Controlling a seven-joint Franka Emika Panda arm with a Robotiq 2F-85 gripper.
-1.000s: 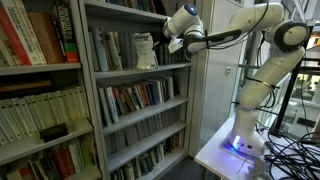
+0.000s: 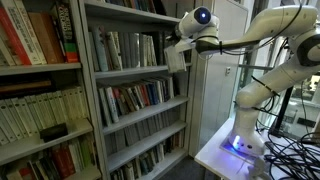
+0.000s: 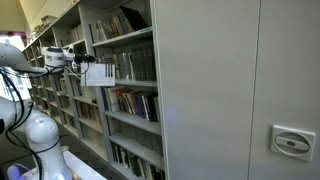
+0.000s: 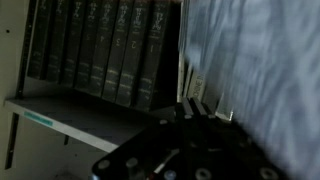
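A pale, flat, book-like thing hangs below my gripper, clear of the shelf front. The gripper is shut on its upper part. From the other side, the same pale thing shows as a light panel with faint stripes, held out in front of the bookcase by the gripper. In the wrist view its blurred pale face fills the right side, and my dark gripper lies low in the picture. The exact grip on its edge is too dark to make out.
A row of dark bound volumes stands on a shelf close by. The grey bookcase holds several shelves of books. A white table stands in front of it, with tangled cables at right.
My gripper has moved right and away from the shelf, carrying the pale thing. Earlier it was farther left, close against the upper row of books.
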